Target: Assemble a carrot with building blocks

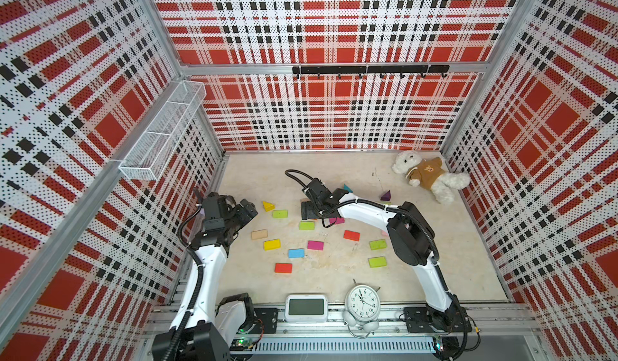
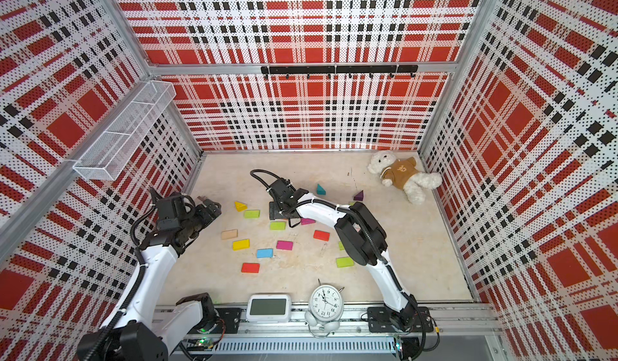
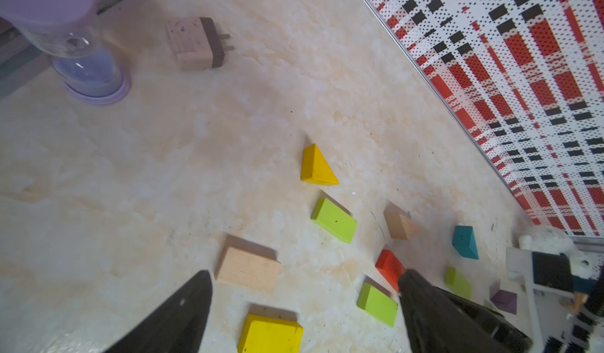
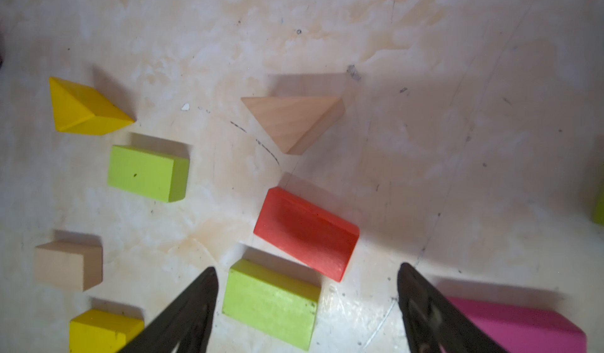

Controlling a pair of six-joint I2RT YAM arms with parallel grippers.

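My right gripper hovers with its fingers apart over a red block [image 4: 308, 230] and a lime green block [image 4: 271, 302]; nothing is held between them. Beyond the red block lies a natural wood triangle [image 4: 295, 120]. My left gripper stands open and empty at the left side, above the table. Its wrist view shows a yellow triangle [image 3: 317, 167], another lime block [image 3: 334, 219], a wood block [image 3: 248, 268] and a yellow block [image 3: 270, 334]. A magenta block [image 1: 315, 245], a blue block [image 1: 296, 253] and a red block [image 1: 283, 267] lie nearer the front.
A teddy bear [image 1: 428, 174] lies at the back right. A purple-lidded bottle [image 3: 88, 63] and a charger plug [image 3: 196, 42] stand at the left. A clock [image 1: 362, 303] and a display [image 1: 306, 306] sit along the front edge. The back of the table is mostly clear.
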